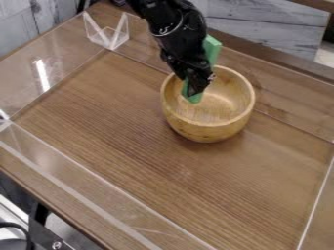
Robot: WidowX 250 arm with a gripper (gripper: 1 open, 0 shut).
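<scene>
My gripper (193, 80) reaches down from the top over a tan oval bowl (216, 122) at the centre right, shut on a green object (212, 49) that stands tilted, its lower end inside the bowl. The gripper hides part of the green object.
A clear plastic piece (107, 31) stands at the upper left of the wooden table (131, 176). The table's left and front are clear. A light wooden backdrop lies beyond the far edge.
</scene>
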